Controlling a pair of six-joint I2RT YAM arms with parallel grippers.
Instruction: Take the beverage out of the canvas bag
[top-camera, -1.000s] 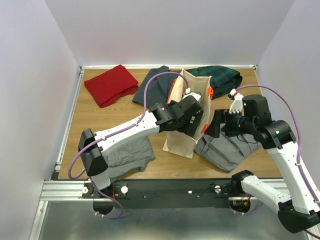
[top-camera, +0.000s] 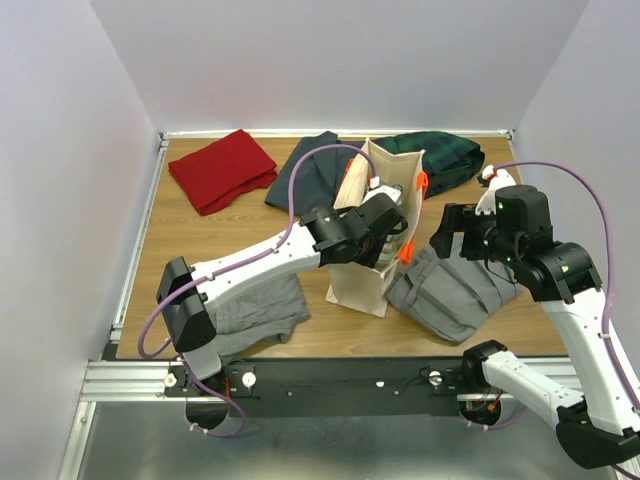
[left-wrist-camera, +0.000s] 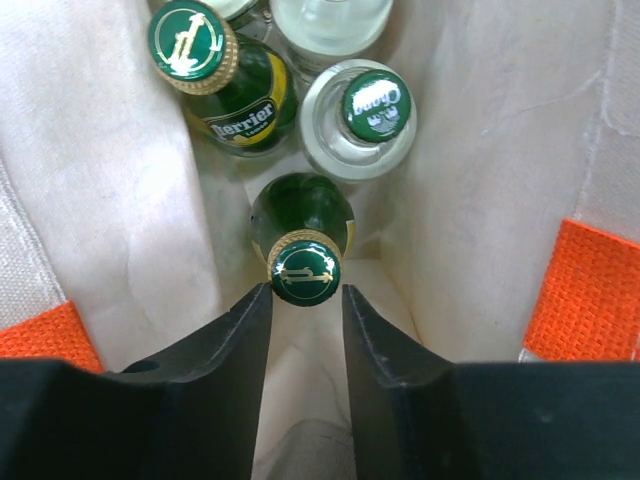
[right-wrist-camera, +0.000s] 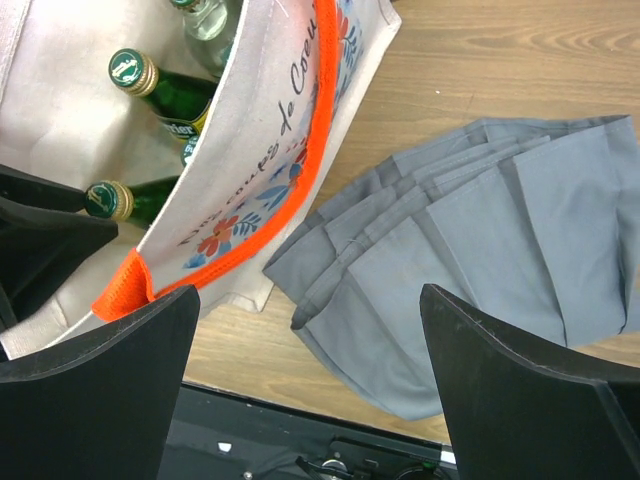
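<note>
The beige canvas bag stands open on the table. My left gripper reaches down inside it, fingertips on either side of the green cap of a dark green bottle. Its fingers are partly open, and whether both fingers touch the cap cannot be told. Another green bottle with a yellow label and a clear bottle with a green cap stand just behind, beside further clear glass. Outside the bag, to its right, my right gripper hangs wide open over the table with nothing between its fingers.
A grey cloth lies right of the bag and another grey cloth at front left. Folded red, dark blue and green plaid cloths lie at the back. Bare wood shows left of the bag.
My right arm has drawn back to the right, away from the bag. The left gripper's fingers have come closer together inside the bag, while the left arm has hardly moved.
</note>
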